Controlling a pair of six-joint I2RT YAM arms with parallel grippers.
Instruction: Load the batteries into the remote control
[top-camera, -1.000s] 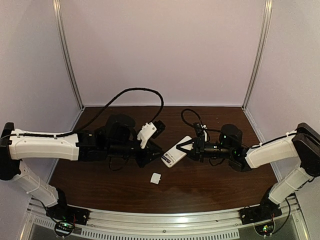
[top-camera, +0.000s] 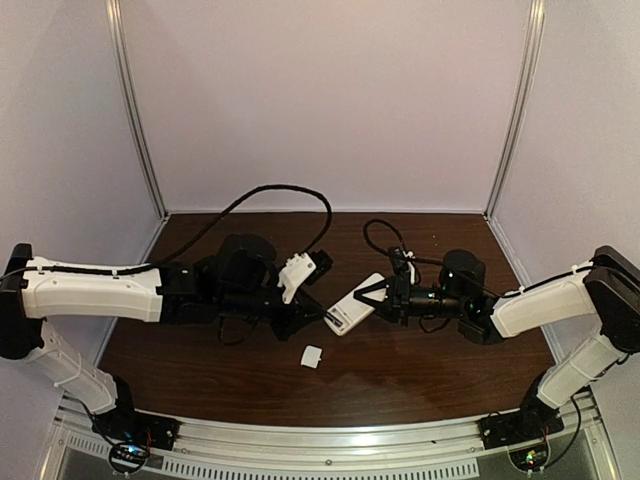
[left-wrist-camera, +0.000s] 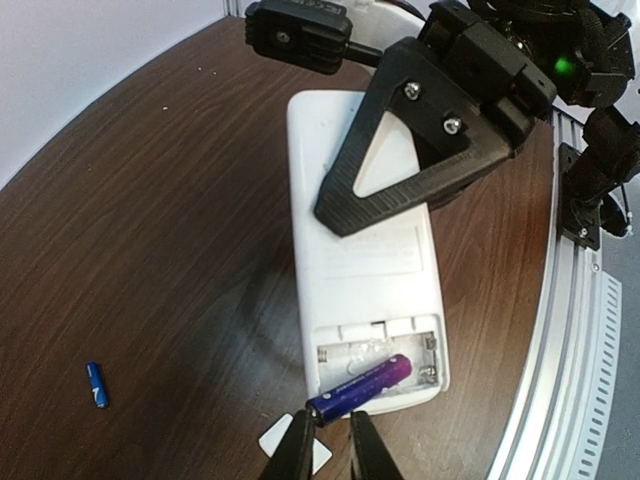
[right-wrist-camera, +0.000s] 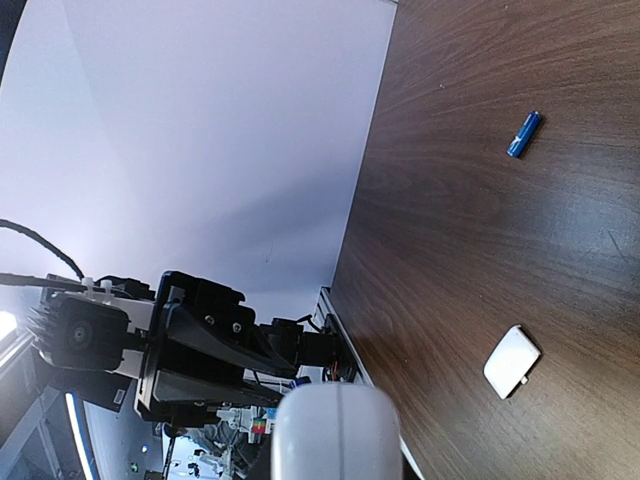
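Note:
My right gripper is shut on the white remote, whose battery compartment faces up at its lower end. A purple-blue battery lies slanted in that compartment, its right end inside and its left end jutting over the edge. My left gripper is at that left end, fingers part open; whether they touch the battery is unclear. A second blue battery lies on the table, also seen in the right wrist view. The white battery cover lies below the remote.
The wooden table is otherwise mostly clear. Pale walls surround it, with a metal rail along the front edge. Both arms and their cables span the middle.
The left arm and its cable have shifted slightly down in the top view. The right arm and the remote have hardly moved.

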